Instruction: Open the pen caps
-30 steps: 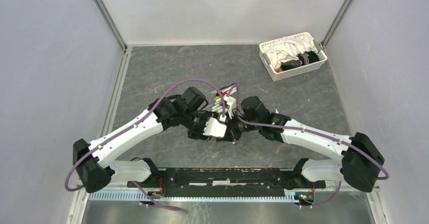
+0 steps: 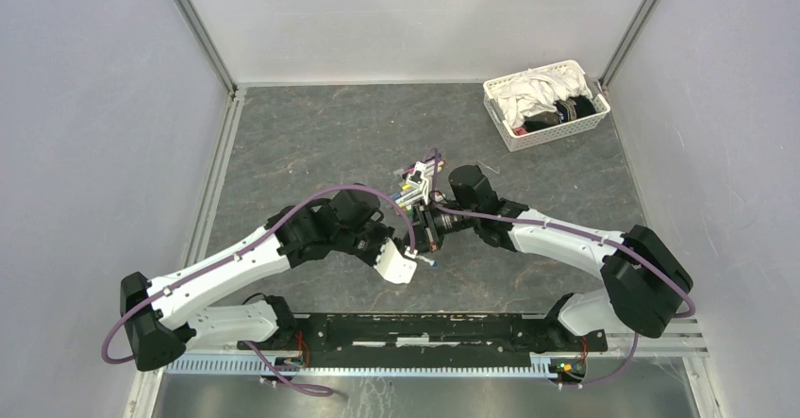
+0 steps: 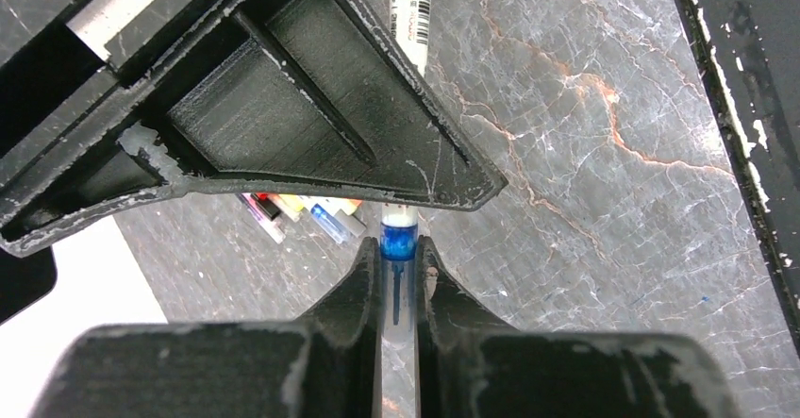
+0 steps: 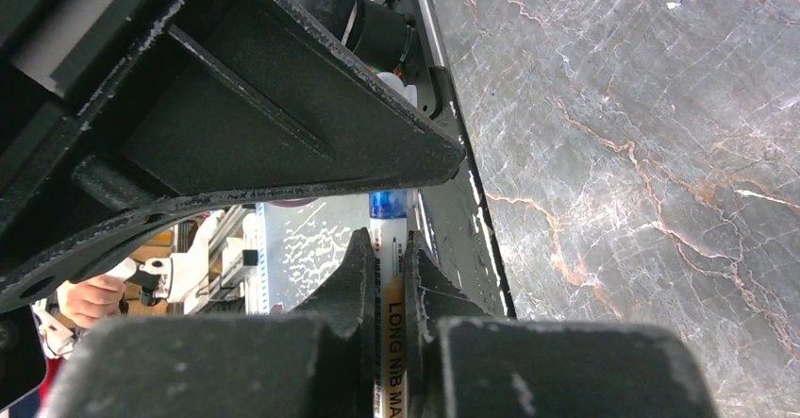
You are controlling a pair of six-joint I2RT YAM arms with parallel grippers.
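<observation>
A white marker (image 4: 390, 276) with dark lettering stands between the fingers of my right gripper, which is shut on its barrel. Its blue section and clear cap (image 3: 397, 291) show in the left wrist view, with the dark nib inside the cap. The fingers of my left gripper lie close along both sides of the cap; whether they press on it I cannot tell. The other gripper's black finger crosses the marker in each wrist view and hides part of it. From above, both grippers meet near the table's centre.
Several more markers (image 2: 408, 194) lie behind the grippers, partly covered by the right arm. A white basket (image 2: 561, 138) with cloth sits at the back right. Bare grey tabletop (image 2: 302, 135) spreads over the back left.
Both arms have shifted slightly, staying close together at the centre. The right arm's elbow has drawn in to the left. The loose markers and basket stay put.
</observation>
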